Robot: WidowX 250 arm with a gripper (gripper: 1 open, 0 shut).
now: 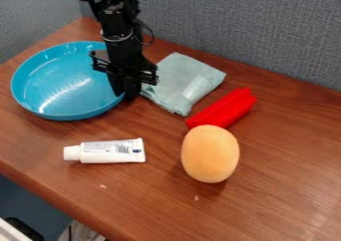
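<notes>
My black gripper (126, 87) hangs low over the right rim of a blue round plate (54, 84), beside a folded pale grey-green cloth (174, 78). Its fingertips are dark and bunched at the plate's edge, so whether they are open or shut, or hold anything, is unclear. A red elongated object (222, 110) lies right of the cloth. An orange-tan oval object (209, 154) lies in front of it, and a white tube (104, 151) lies in front of the plate.
The wooden table (286, 165) is bare on the right side. A grey padded wall (253, 31) runs along the back. The table's front-left edge drops to a darker area below.
</notes>
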